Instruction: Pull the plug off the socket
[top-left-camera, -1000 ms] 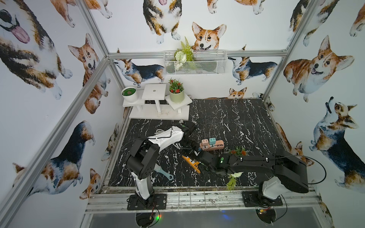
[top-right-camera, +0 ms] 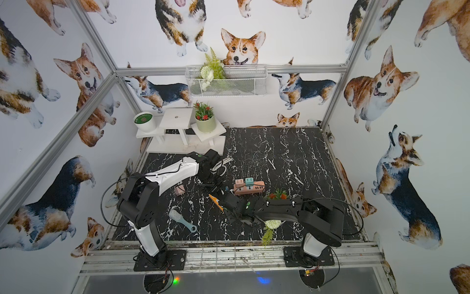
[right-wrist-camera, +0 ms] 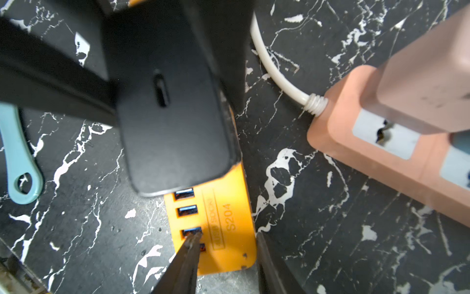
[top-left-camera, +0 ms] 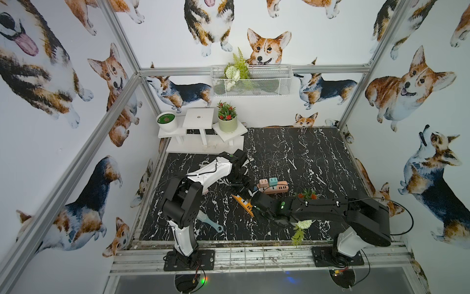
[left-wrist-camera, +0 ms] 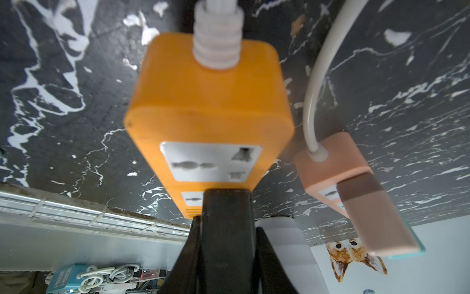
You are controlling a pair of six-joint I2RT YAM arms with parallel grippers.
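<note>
The orange power strip lies on the black marbled table, its cable end toward my left wrist camera. Over its sockets stands a black plug block with a small slot in its face. In the left wrist view, an empty socket face shows on the cable side of the block. My left gripper has its fingers along both sides of the block; whether they press on it cannot be seen. The block's prongs are hidden, so seated or lifted is unclear. My right gripper is shut across the strip's USB end.
A pink power strip with a pink and a teal plug block stands close to the right. A blue-handled brush lies front left. Flowers lie under the right arm. The white stand is at the back left.
The orange strip and the right arm have shifted slightly left and back. My left gripper has moved a little left and slightly back, and is still near the strip.
</note>
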